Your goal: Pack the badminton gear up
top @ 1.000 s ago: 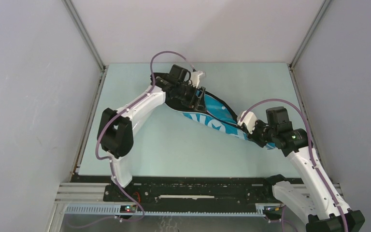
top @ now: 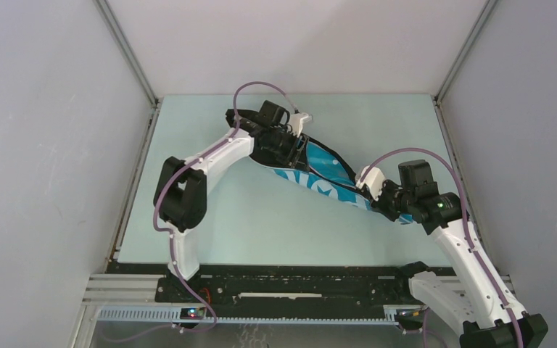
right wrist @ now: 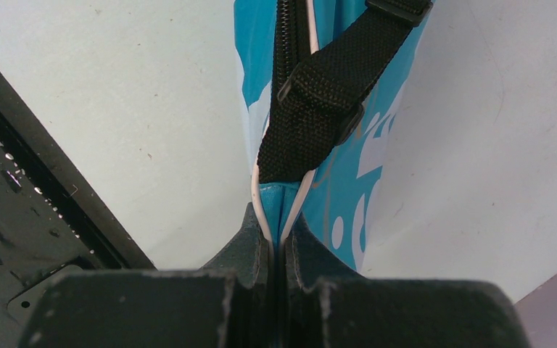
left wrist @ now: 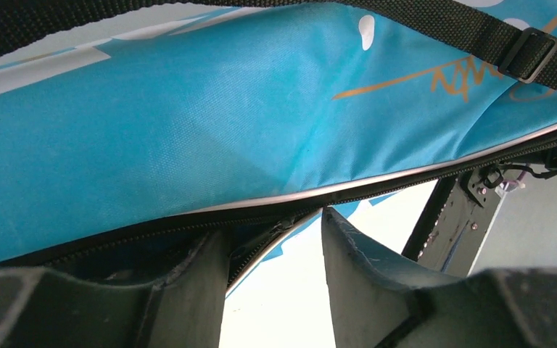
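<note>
A blue badminton bag (top: 323,185) with white print, black strap (left wrist: 442,22) and black zipper lies slantwise across the table. My left gripper (top: 297,156) hangs over the bag's zipper edge; in the left wrist view its open fingers straddle the zipper, near a small dark pull (left wrist: 283,226). My right gripper is shut on the bag's right end, pinching blue fabric with its pale piping just below the black strap's end. What is inside the bag cannot be seen.
The pale table (top: 275,235) is clear in front of the bag and behind it at the right. Walls stand at both sides and the back; a dark rail runs along the front edge.
My left arm has crept slightly rightward along the bag. The right arm and the bag look unchanged.
</note>
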